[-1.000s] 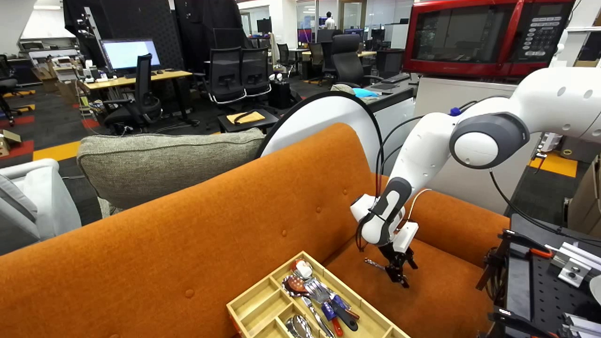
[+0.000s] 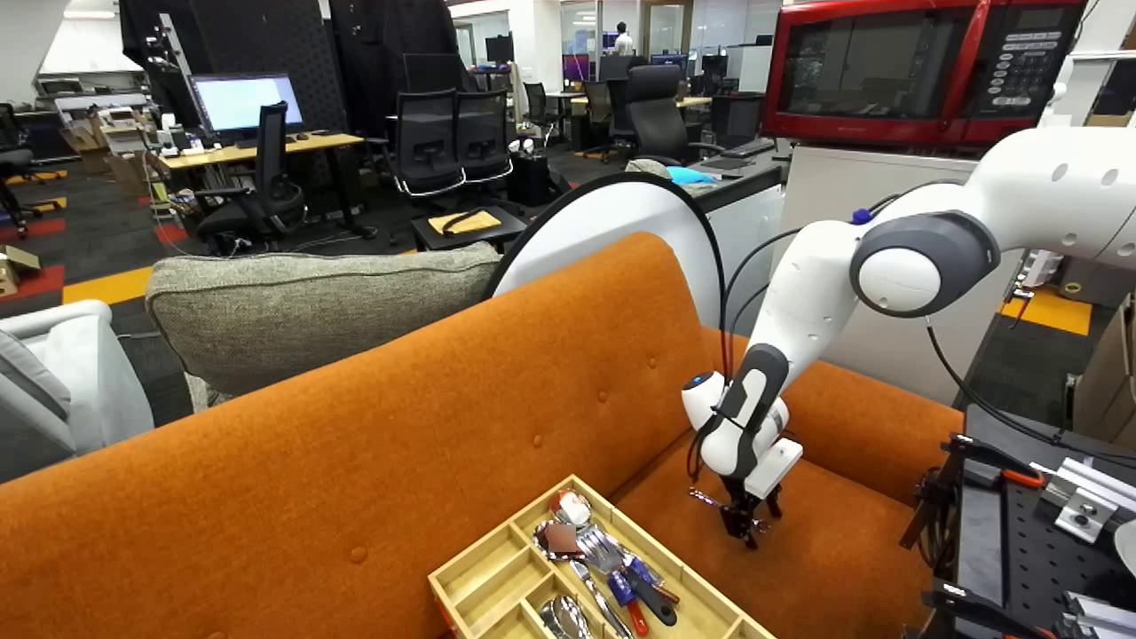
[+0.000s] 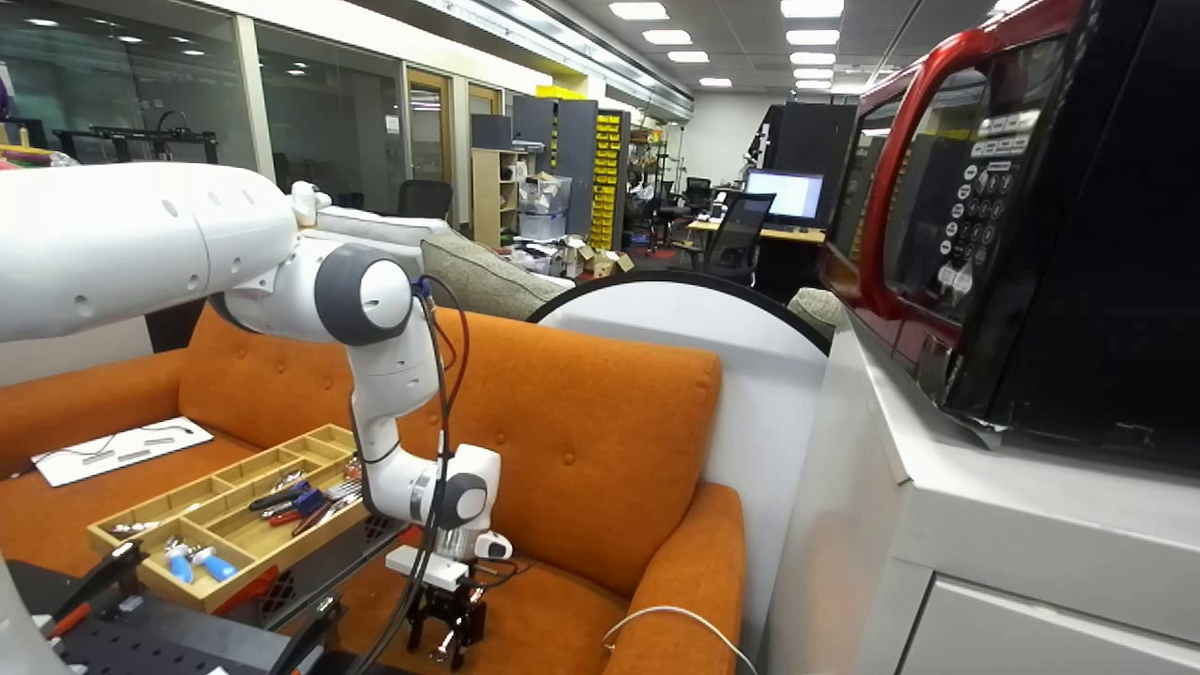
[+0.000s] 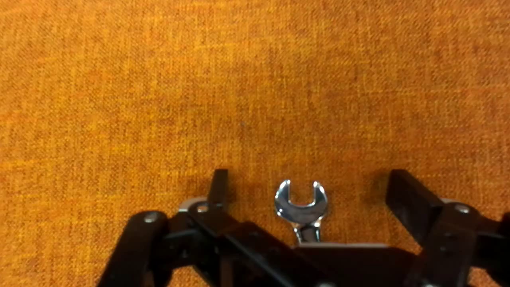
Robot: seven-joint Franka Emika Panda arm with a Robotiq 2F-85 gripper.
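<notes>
A shiny metal wrench (image 4: 302, 208) lies on the orange sofa seat (image 4: 267, 95); its open-ended head shows between my fingers in the wrist view, with bare cloth on either side of it. Most of its handle is hidden there beneath the gripper body. My gripper is open and points down, low over the seat, with its two dark fingers (image 4: 411, 203) apart and neither touching the wrench head. In the first exterior view one end of the wrench (image 2: 708, 497) sticks out to the left of the gripper (image 2: 752, 524).
A wooden divided tray (image 2: 485, 554) full of utensils stands left of the gripper. The sofa backrest (image 2: 426, 426) rises behind, and an armrest (image 3: 703, 551) lies to one side. A dark perforated cart (image 2: 1049, 548) borders the seat. Open seat cloth surrounds the wrench.
The wrist has shifted slightly right in the first exterior view and swung more upright over the wrench. More of the wrench now shows around the gripper. The tray has stayed in place.
</notes>
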